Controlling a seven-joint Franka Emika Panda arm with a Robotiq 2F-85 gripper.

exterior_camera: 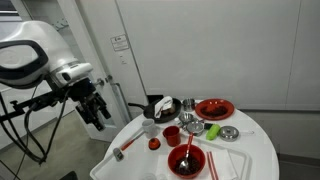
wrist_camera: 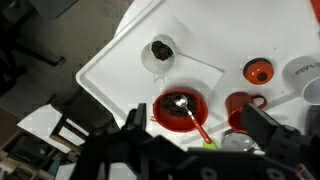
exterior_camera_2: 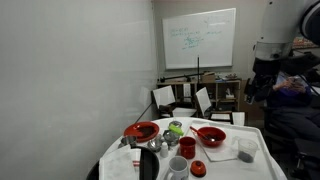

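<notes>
High over the table's near left side, my gripper (exterior_camera: 97, 106) stands open and touches nothing. In the wrist view its fingers are wide apart at the lower edge, with the gripper above the red bowl (wrist_camera: 163, 119). Dark contents fill that bowl, and a red-handled spoon (wrist_camera: 205, 134) leans in it. Near the bowl, a clear cup (wrist_camera: 155, 62) holds dark bits. A red mug (wrist_camera: 237, 102), a white mug (wrist_camera: 299, 72) and a round red object (wrist_camera: 258, 71) sit to the right.
A dark pan (exterior_camera_2: 147, 162) with a white cloth (exterior_camera_2: 120, 163) on it lies beside a red plate (exterior_camera: 215, 109). Several metal pots and a green item (exterior_camera: 213, 131) are grouped near the middle. The white tray (wrist_camera: 108, 74) has bare room around the clear cup.
</notes>
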